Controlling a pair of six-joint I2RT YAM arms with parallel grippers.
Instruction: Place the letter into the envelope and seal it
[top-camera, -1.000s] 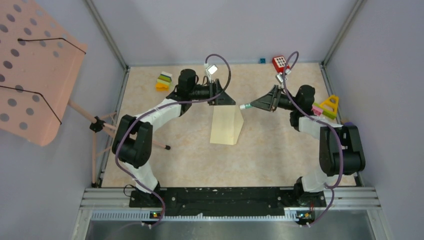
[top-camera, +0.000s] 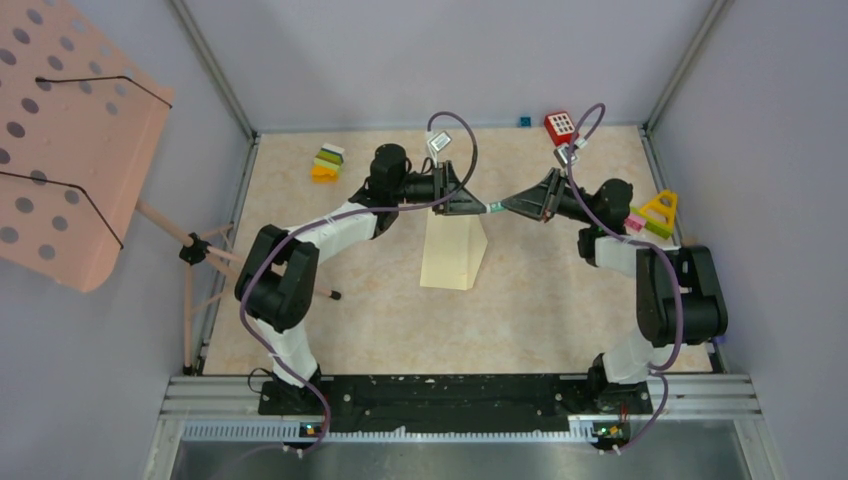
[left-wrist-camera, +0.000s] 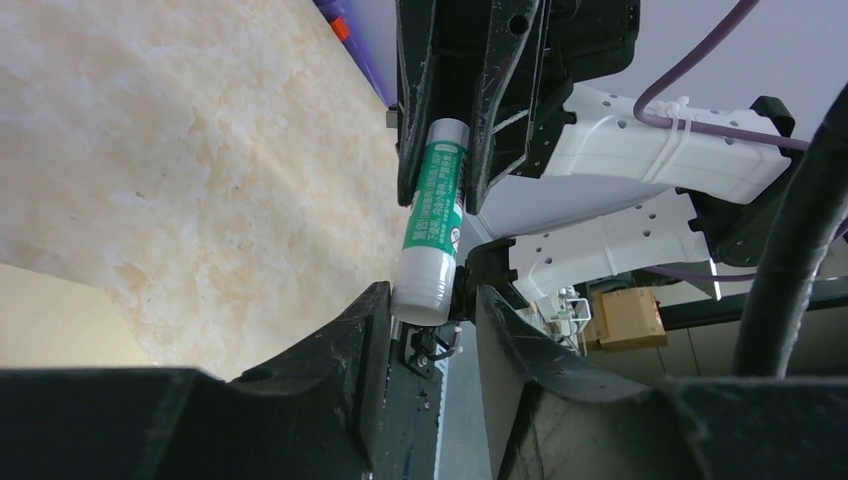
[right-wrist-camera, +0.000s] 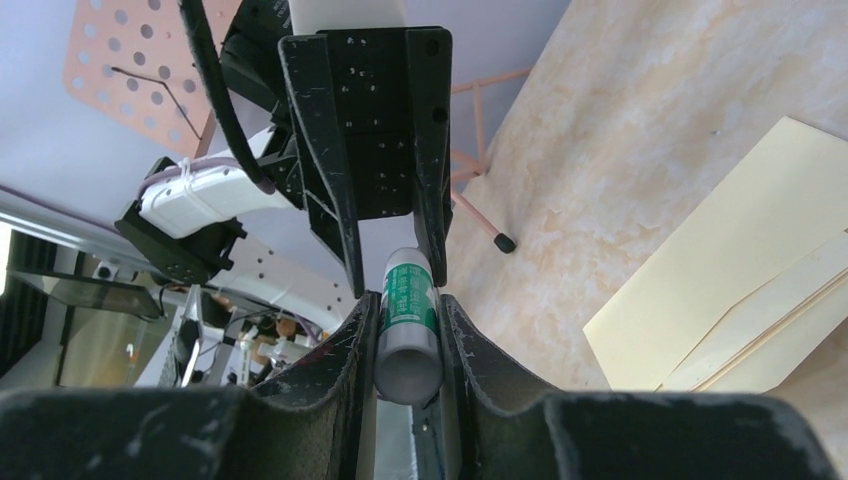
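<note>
A glue stick with a green label (left-wrist-camera: 437, 195) and white ends is held level above the table, between my two grippers. My right gripper is shut on one end of it. Around the opposite end, my left gripper stands part open; a gap shows between the stick and one finger. Below and to the left lies the cream envelope (top-camera: 443, 262), its far part hidden under the left gripper. In the right wrist view the envelope (right-wrist-camera: 690, 275) has its flap unfolded. Whether the letter is inside, I cannot tell.
Coloured blocks (top-camera: 327, 163) sit at the back left, and a red block (top-camera: 560, 127) at the back. A yellow triangular piece (top-camera: 660, 207) lies near the right edge. The table's front middle is clear. A tripod leg (top-camera: 325, 292) reaches in from the left.
My left gripper has moved right over the last second, from apart to around the glue stick's free end. The right arm shifted only slightly. The envelope has stayed put.
</note>
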